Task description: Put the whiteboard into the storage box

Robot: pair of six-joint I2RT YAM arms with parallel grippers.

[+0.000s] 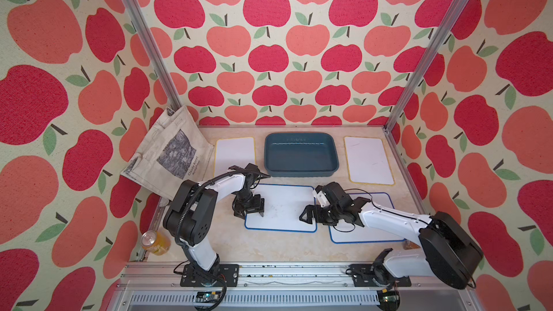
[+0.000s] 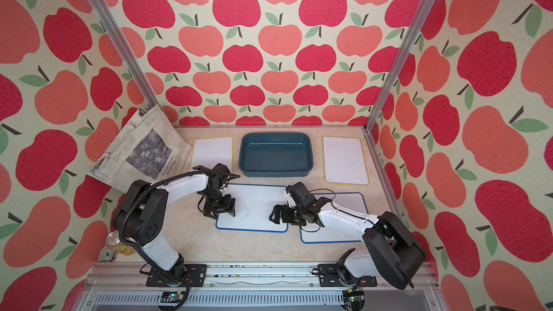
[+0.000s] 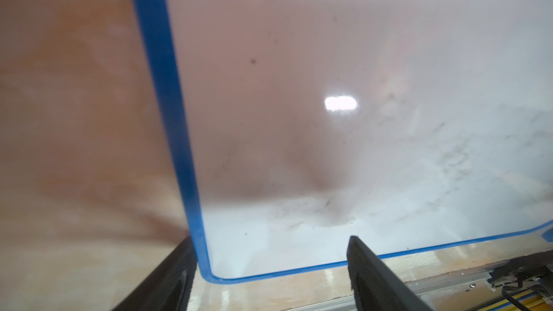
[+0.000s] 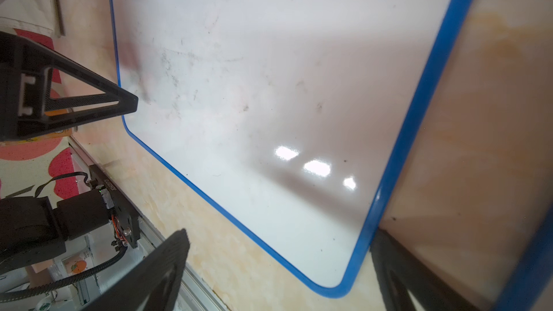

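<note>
A white, blue-edged whiteboard [image 1: 282, 207] lies flat in the middle of the table, its surface faintly smudged. Behind it stands the empty dark teal storage box [image 1: 301, 164]. Over the board's left edge, my left gripper is open; its left finger [image 3: 175, 273] is close to that blue edge and the other is above the white surface. My right gripper has its fingers spread at the right edge, one finger [image 4: 397, 265] right beside or touching the blue rim. Contact there is hard to judge.
A second blue-edged board [image 1: 374, 230] lies under the right forearm. Yellow-edged boards [image 1: 235, 152] flank the box. A cloth bag [image 1: 178, 155] leans at the left, with a can [image 1: 154, 243] near the front left corner.
</note>
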